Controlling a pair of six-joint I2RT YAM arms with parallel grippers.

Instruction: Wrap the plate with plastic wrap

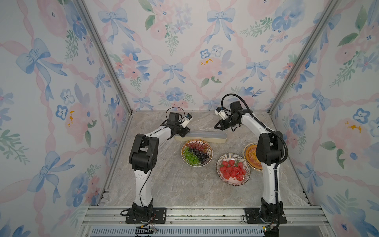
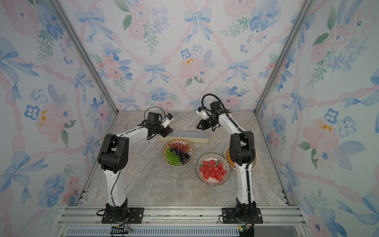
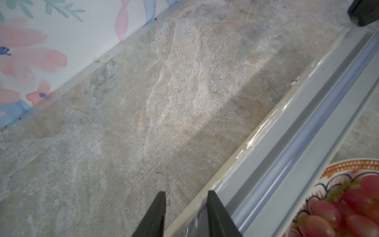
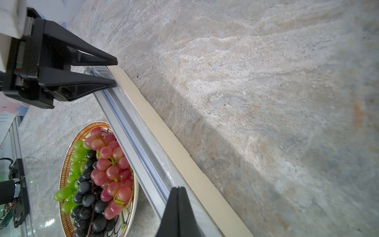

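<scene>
Behind the plate of grapes (image 1: 182, 158) lies the long cream wrap dispenser (image 1: 213, 139), with clear film (image 4: 173, 169) showing along its rear edge in the right wrist view. My left gripper stands part open over the dispenser's left end, its fingertips apart. In the right wrist view the same left gripper is seen from the side, above the dispenser's far end. My right gripper is shut at the right end of the dispenser; its fingertips meet, and whether thin film is pinched there cannot be made out. The grapes appear uncovered.
To the right of the grapes is a plate of red fruit (image 1: 222, 177). A round plate with a pizza-like food (image 1: 251, 155) sits partly under the right arm. Bare counter (image 1: 165, 185) lies at the front left, and a clear strip runs behind the dispenser.
</scene>
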